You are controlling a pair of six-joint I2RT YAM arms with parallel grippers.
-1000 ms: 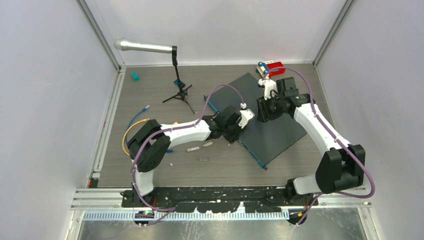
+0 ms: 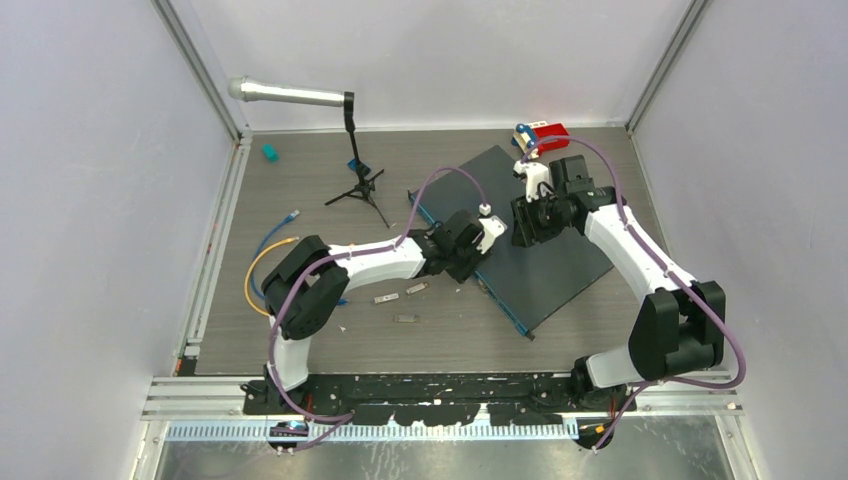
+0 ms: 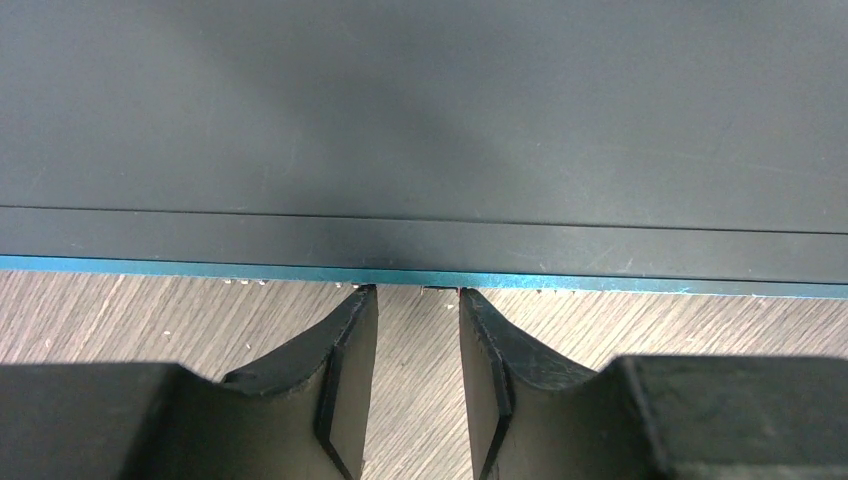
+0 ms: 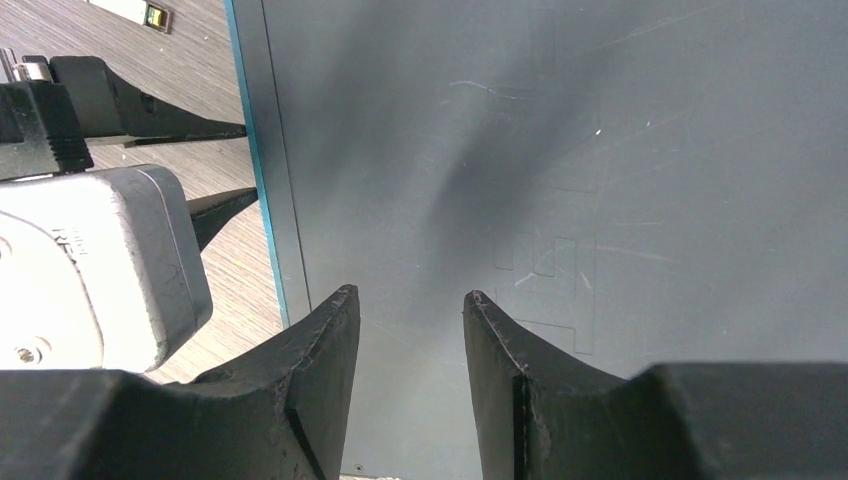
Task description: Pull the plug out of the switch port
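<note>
A dark panel with a blue edge [image 3: 200, 266] runs across the left wrist view; in the top view it lies diagonally on the right of the table [image 2: 560, 280]. My left gripper is part open at that edge, its fingertips either side of a small slot-like item just visible under the blue strip; I cannot make out a plug there. My right gripper is part open above the panel's surface [image 4: 620, 150], nothing between its fingers. The right wrist view also shows the left gripper's fingers at the blue edge and a small silver module [image 4: 155, 15] on the table.
Small modules [image 2: 386, 298] lie on the wooden table below the left arm. Blue and yellow cables [image 2: 252, 270] are at the left, a tripod stand [image 2: 362, 183] at the back, a red and white object [image 2: 552, 135] beyond the panel. The far left of the table is fairly clear.
My left gripper has shifted very slightly along the panel edge; the right arm has moved very slightly. The panel looks unchanged.
</note>
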